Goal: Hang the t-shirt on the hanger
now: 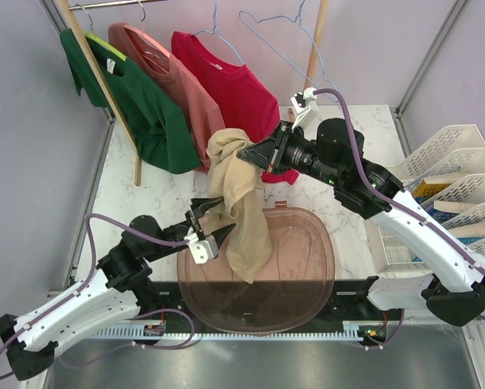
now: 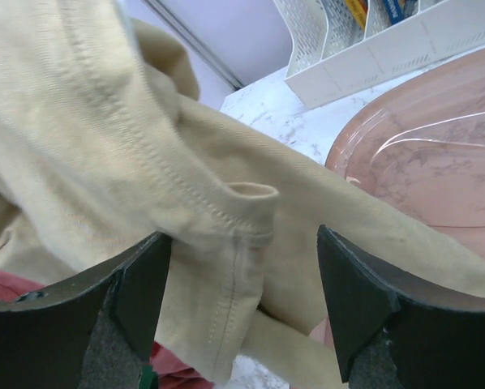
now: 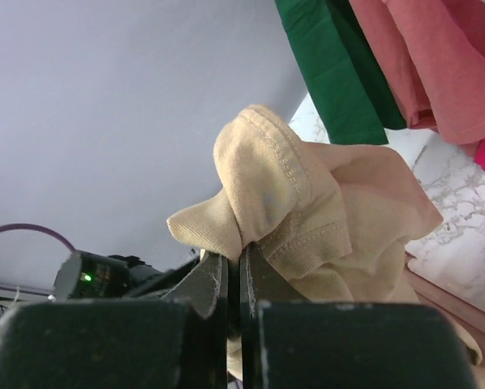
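Observation:
A beige t-shirt [image 1: 242,235] hangs in folds from my right gripper [image 1: 255,156], which is shut on its upper bunched part, as the right wrist view [image 3: 234,275] also shows. My left gripper [image 1: 216,220] is part open at the shirt's left side, with folded fabric [image 2: 218,275] between and just beyond its fingers; whether it grips any is unclear. An empty blue wire hanger [image 1: 287,57] hangs at the right end of the rail, above and behind the shirt.
Green [image 1: 161,138], pink [image 1: 145,65] and red [image 1: 226,81] shirts hang on the rail at back left. A translucent brown tray [image 1: 299,292] lies below the beige shirt. White bins [image 1: 445,142] stand at the right.

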